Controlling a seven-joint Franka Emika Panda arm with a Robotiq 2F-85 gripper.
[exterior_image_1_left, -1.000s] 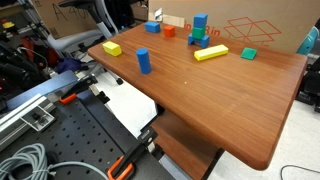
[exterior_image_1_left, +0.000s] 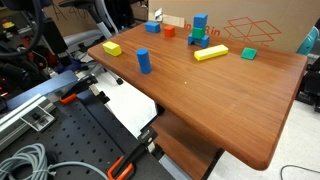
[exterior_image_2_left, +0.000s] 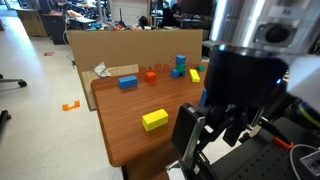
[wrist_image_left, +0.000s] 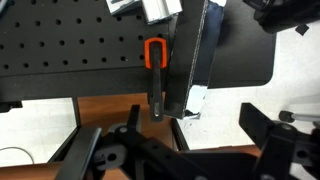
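My gripper is open, its dark fingers wide apart at the lower edge of the wrist view, with nothing between them. Below it lie the dark perforated base plate and a strip of table edge. On the wooden table stands a blue cylinder (exterior_image_1_left: 144, 61), near its front edge. A yellow block (exterior_image_1_left: 112, 48) lies to its left. Farther back are a blue block (exterior_image_1_left: 153, 27), a red cube (exterior_image_1_left: 169, 32) and a stack (exterior_image_1_left: 199, 30) of blue and green pieces. A long yellow block (exterior_image_1_left: 212, 53) and a flat green block (exterior_image_1_left: 249, 54) lie right of the stack.
Bare wood fills the right and near part of the table (exterior_image_1_left: 235, 95). A cardboard panel (exterior_image_1_left: 265, 18) stands along its back. Orange-handled clamps (exterior_image_1_left: 125, 165) and a coiled cable (exterior_image_1_left: 25, 160) occupy the dark base beside it. My arm (exterior_image_2_left: 245, 85) blocks much of exterior view 2.
More of my dark arm shows at the upper left of exterior view 1 than before. The blocks and the cylinder have not moved.
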